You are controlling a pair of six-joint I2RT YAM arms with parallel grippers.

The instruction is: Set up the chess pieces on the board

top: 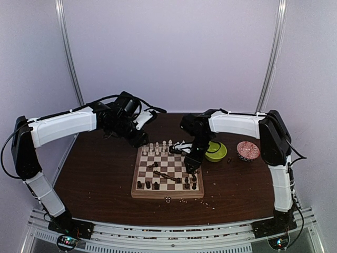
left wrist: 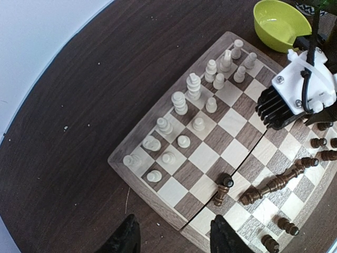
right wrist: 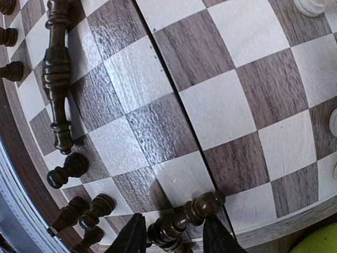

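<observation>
Over the right side of the chess board my right gripper stands part open, its fingers on either side of a dark piece that lies tilted across the squares. Whether the fingers touch it, I cannot tell. My left gripper is open and empty beyond the board's left corner. White pieces stand in two rows along the far side. A long dark piece and a short dark one lie mid-board. Several dark pieces are along the near side.
A green bowl stands right beside the board, close behind the right arm. Farther right is a red patterned bowl. The dark table is clear to the left.
</observation>
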